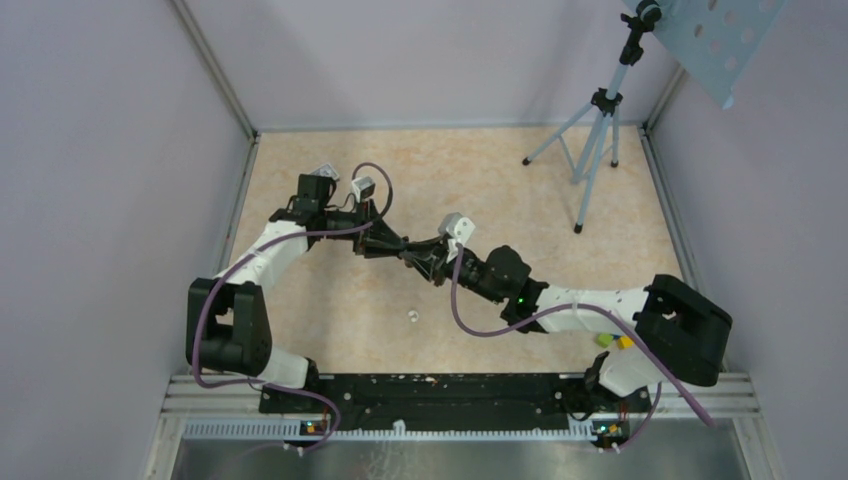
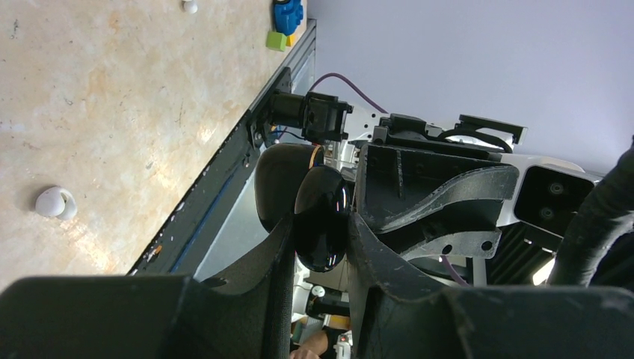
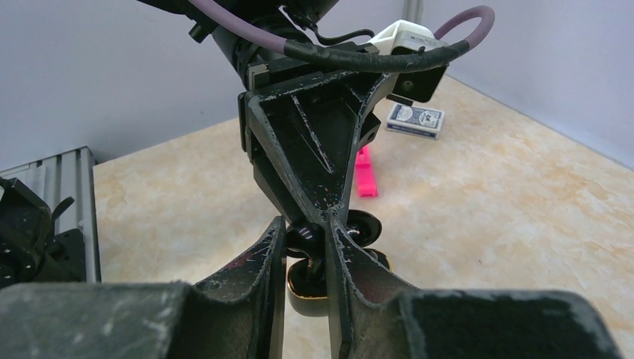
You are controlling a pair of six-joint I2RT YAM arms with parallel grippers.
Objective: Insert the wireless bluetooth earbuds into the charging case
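The open black charging case with a gold rim (image 3: 308, 305) hangs above the table, its lid (image 3: 364, 226) raised. My left gripper is shut on the case, pinching a glossy oval black part (image 2: 323, 206) of it; the gold-edged part (image 2: 284, 179) sits behind. In the right wrist view, my right gripper is shut on a glossy black earbud (image 3: 305, 238). The earbud's stem points down at the case's opening, and whether it is seated in a slot cannot be told. From above, the two grippers meet near the middle and hide both objects.
A small white object (image 2: 56, 202) lies on the table, and another white one (image 2: 190, 6) is farther off. A pink piece (image 3: 365, 172) and a card box (image 3: 416, 120) rest behind the left arm. A tripod (image 1: 598, 130) stands at the back right; the table's centre back is clear.
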